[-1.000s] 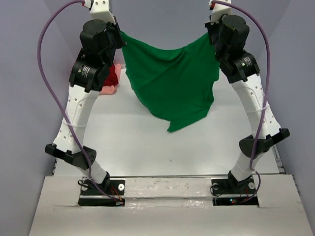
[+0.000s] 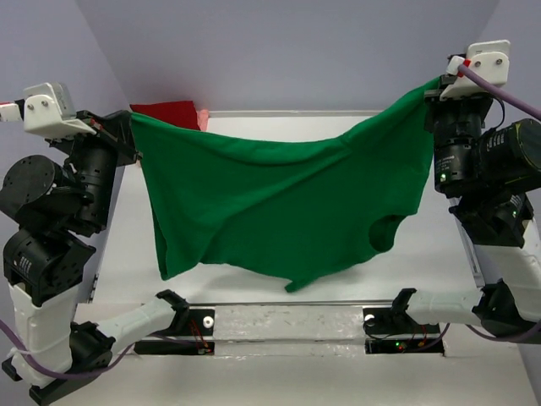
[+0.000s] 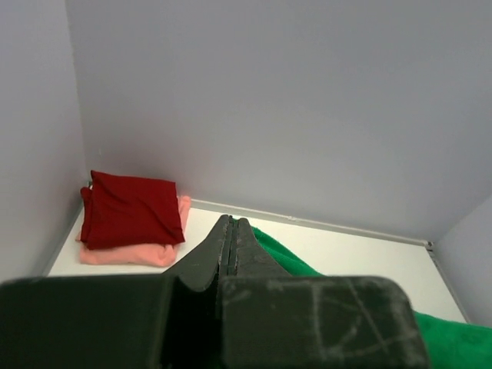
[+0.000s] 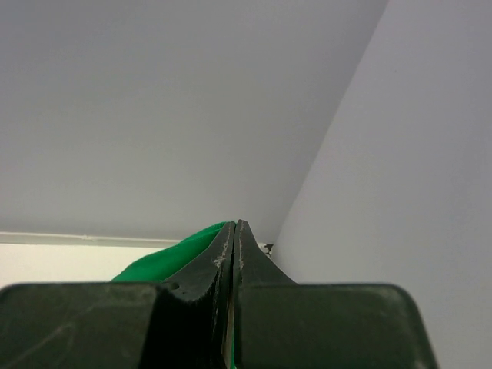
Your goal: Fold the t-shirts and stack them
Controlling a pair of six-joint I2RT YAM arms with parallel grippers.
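Observation:
A green t-shirt (image 2: pixel 283 207) hangs spread wide between my two arms in the top view, its lower part reaching toward the near edge of the table. My left gripper is shut on one corner of it, and a strip of green shows beyond the fingertips. The right gripper is likewise shut, with green cloth running off to the left of its tips. On the far left of the table lies a folded red t-shirt (image 3: pixel 137 209) on top of a folded pink one (image 3: pixel 131 254).
The white table (image 2: pixel 254 127) is bare apart from the stack and the cloth above it. Grey walls (image 3: pixel 269 100) rise behind and at both sides. The right gripper is close to the right wall (image 4: pixel 400 192).
Both grippers have moved farther apart and nearer the front. The green shirt is now stretched wider.

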